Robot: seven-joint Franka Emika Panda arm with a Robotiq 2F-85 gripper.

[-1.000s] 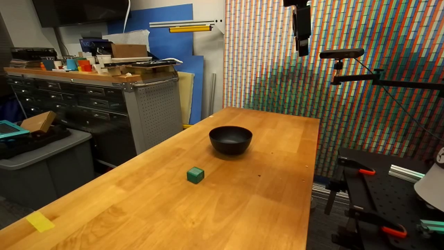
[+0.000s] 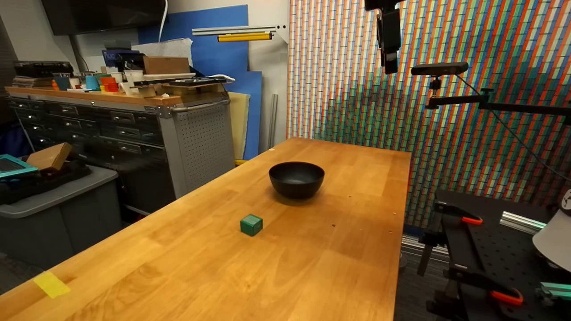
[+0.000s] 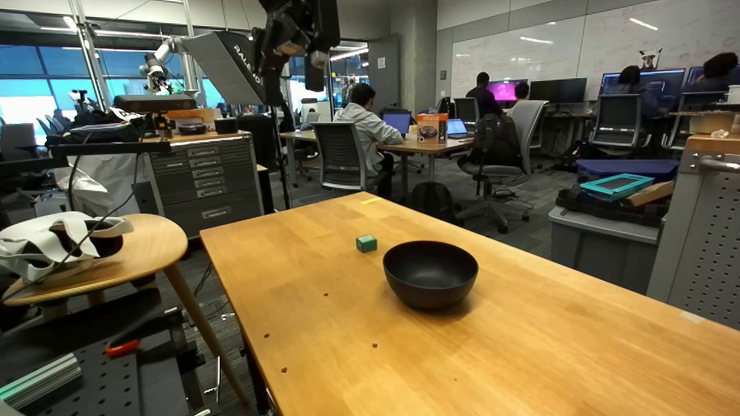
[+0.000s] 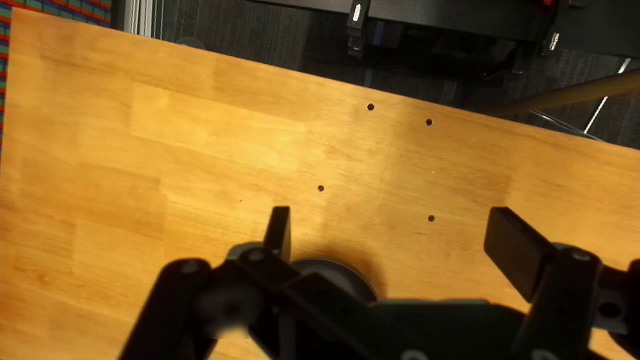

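A small green cube [image 2: 251,225] rests on the wooden table; exterior view 2 shows the same green cube [image 3: 366,243] a short way from a black bowl [image 3: 430,276]. The black bowl [image 2: 296,181] stands upright, and the part of its inside that shows is empty. High above the table hangs my gripper [image 3: 295,80], apart from both objects. Seen from the wrist, my gripper is open, with bare tabletop visible between its wide-set fingers. Part of the bowl [image 4: 339,277] shows behind the gripper's body there, and the cube is not visible in that view.
The wooden table [image 2: 332,267] is otherwise mostly clear, with a strip of yellow tape [image 2: 51,284] near one edge. Beyond its edge stand a black cart [image 2: 498,240] and a camera on an arm [image 2: 440,68]. A drawer cabinet [image 2: 117,133] stands on the other side.
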